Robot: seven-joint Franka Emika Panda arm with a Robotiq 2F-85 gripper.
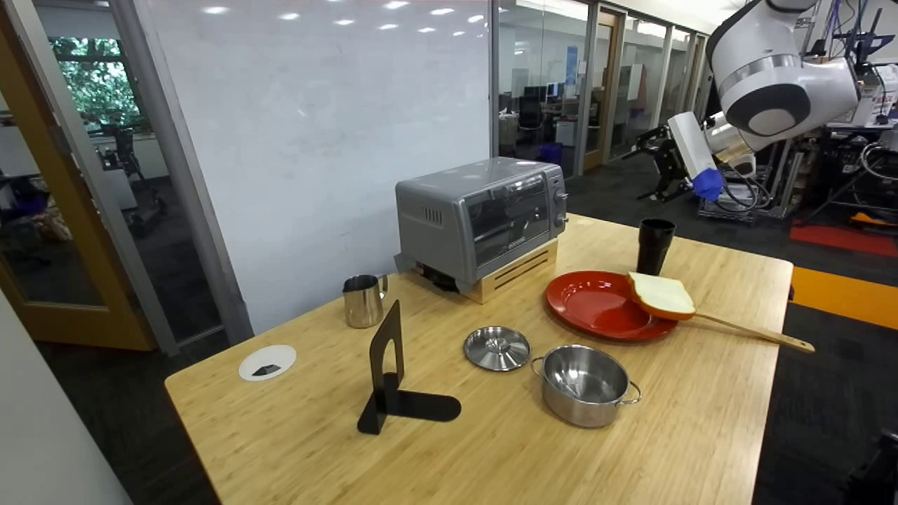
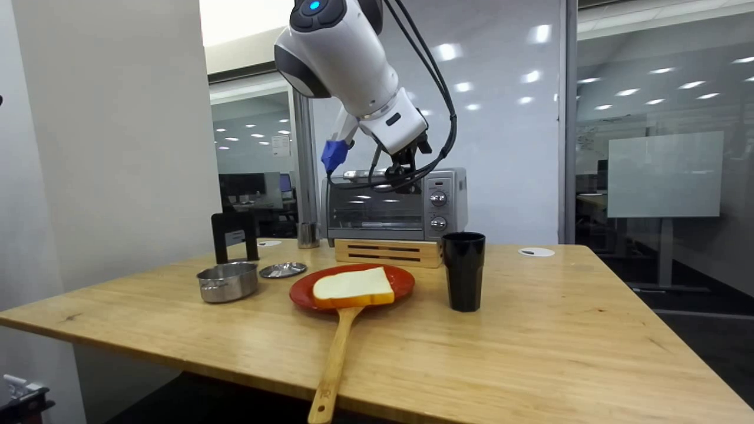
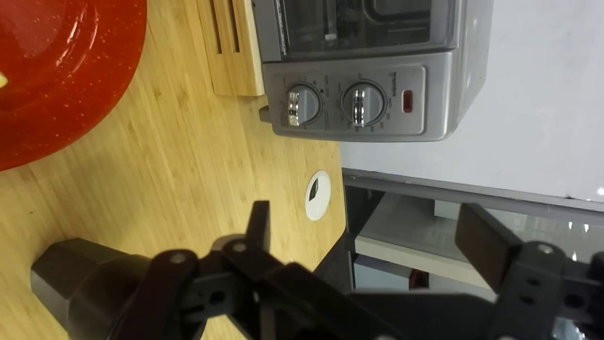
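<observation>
My gripper is open, its two dark fingers wide apart with nothing between them. It hangs in the air beyond the black cup (image 1: 656, 245) in exterior view 1, above table height. Through the wrist view the toaster oven (image 3: 362, 96) shows its two knobs, and its glass door looks closed. A bread slice (image 2: 353, 286) lies over the edge of the red plate (image 1: 581, 299), on the head of a wooden utensil (image 2: 335, 360) whose handle sticks out past the table edge. The black cup stands upright, close to the plate.
A steel pot (image 1: 584, 388), its lid (image 1: 497, 348), a black bookend (image 1: 389, 370) and a metal pitcher (image 1: 363, 303) occupy the table's other side. The oven rests on a slatted wooden stand (image 1: 513, 271). Bare tabletop (image 2: 565, 311) lies right of the cup in exterior view 2.
</observation>
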